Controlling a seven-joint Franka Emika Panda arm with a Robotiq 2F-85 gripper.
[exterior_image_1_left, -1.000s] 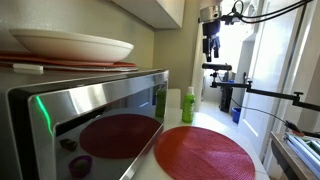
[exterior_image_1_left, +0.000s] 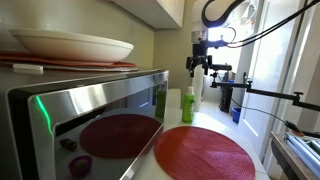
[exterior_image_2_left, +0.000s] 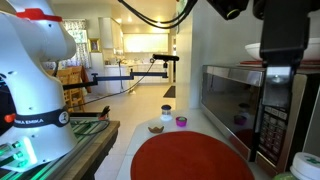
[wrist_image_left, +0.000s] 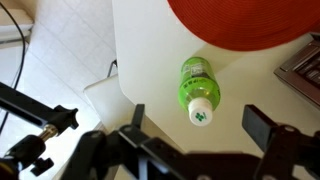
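A green bottle (exterior_image_1_left: 188, 106) with a white cap stands upright on the white surface, beyond the red round mat (exterior_image_1_left: 205, 152). My gripper (exterior_image_1_left: 199, 72) is open and hangs above the bottle with its fingers pointing down. From above, in the wrist view, the bottle (wrist_image_left: 199, 90) appears between the two spread fingers, the cap closest to the camera; nothing is held. Exterior view 2 has one dark finger (exterior_image_2_left: 270, 135) close to the camera, and the bottle's cap (exterior_image_2_left: 307, 165) at the lower right corner.
A microwave (exterior_image_1_left: 148, 84) with a reflective door lines one side of the mat, a white bowl (exterior_image_1_left: 75, 44) above it. Small jars (exterior_image_2_left: 166, 112) stand past the mat's far end. Off the surface's edge, a black metal arm (wrist_image_left: 35, 115) shows in the wrist view.
In exterior view 1 my gripper has come down and moved left, nearer to the space above the green bottle. The bottle and mat stay where they were.
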